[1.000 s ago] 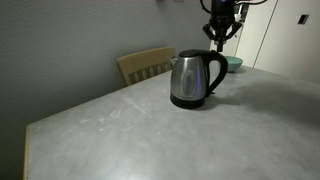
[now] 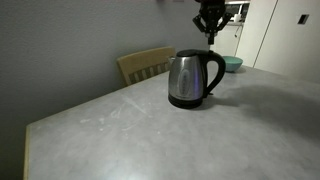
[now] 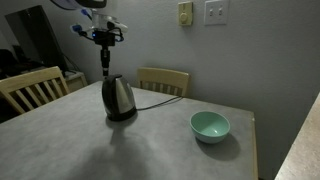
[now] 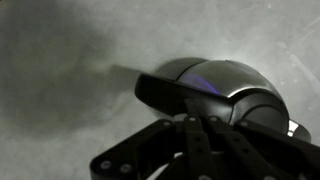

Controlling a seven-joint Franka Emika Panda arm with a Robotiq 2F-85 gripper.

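A silver and black electric kettle point(image 2: 187, 80) stands upright on the grey table, its black handle point(image 2: 216, 72) facing right in the first exterior view. My gripper point(image 2: 211, 42) points down just above the handle's top, fingers together. In the second exterior view the gripper point(image 3: 106, 70) hangs over the kettle point(image 3: 119, 99). From the wrist, the kettle's lid point(image 4: 260, 108) and handle point(image 4: 175, 97) lie beneath the fingers point(image 4: 203, 125). Nothing shows between the fingers; whether they touch the handle is hard to tell.
A green bowl point(image 3: 210, 126) rests on the table, well apart from the kettle. Wooden chairs point(image 3: 163, 80) stand at the table edges. A dark cord point(image 3: 160, 103) runs behind the kettle. Much of the grey table point(image 2: 130, 140) is bare.
The gripper has shifted slightly left and up over the kettle's handle in the first exterior view. The kettle stands in nearly the same place.
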